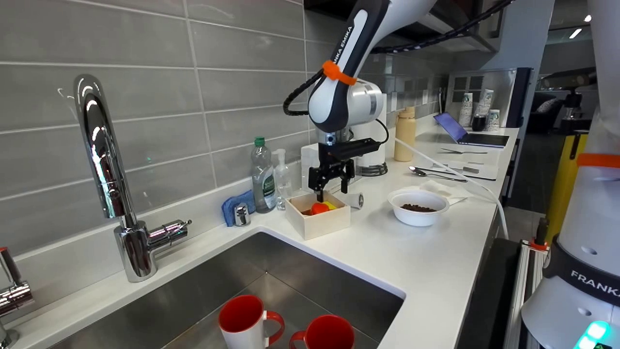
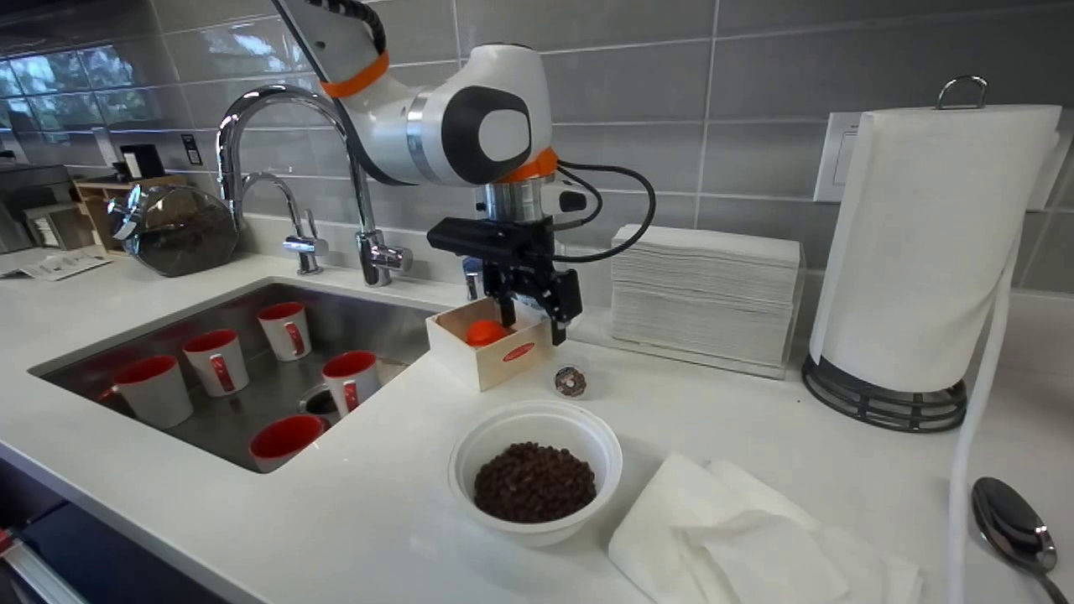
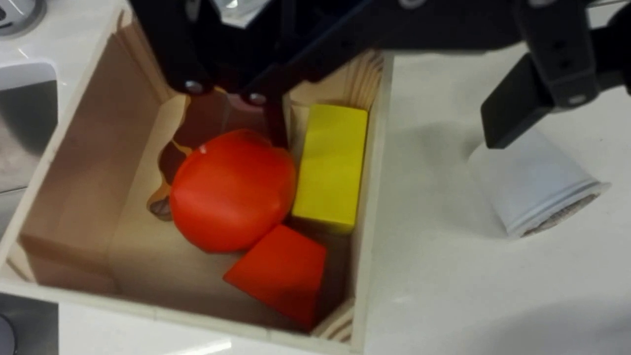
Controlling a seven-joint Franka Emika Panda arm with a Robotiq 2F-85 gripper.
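Observation:
A pale wooden box (image 3: pixel 378 195) stands on the counter by the sink corner. It holds a red rounded piece (image 3: pixel 230 192), a yellow block (image 3: pixel 331 165) and a red angular block (image 3: pixel 284 272), along with some brown pieces (image 3: pixel 201 124) partly hidden. My gripper (image 1: pixel 332 191) is low over the box, open, with nothing held. In the wrist view one of its fingers reaches over the box beside the red rounded piece. The other is outside, near a small white cup (image 3: pixel 532 180) lying on its side. The box's wall runs between the two fingers.
A white bowl of brown pellets (image 2: pixel 534 481) sits in front of the box. Napkins (image 2: pixel 705 292) and a paper towel roll (image 2: pixel 926 242) stand along the wall. The sink holds several red-and-white mugs (image 2: pixel 216 362). Soap bottles (image 1: pixel 264 177) stand close behind the box.

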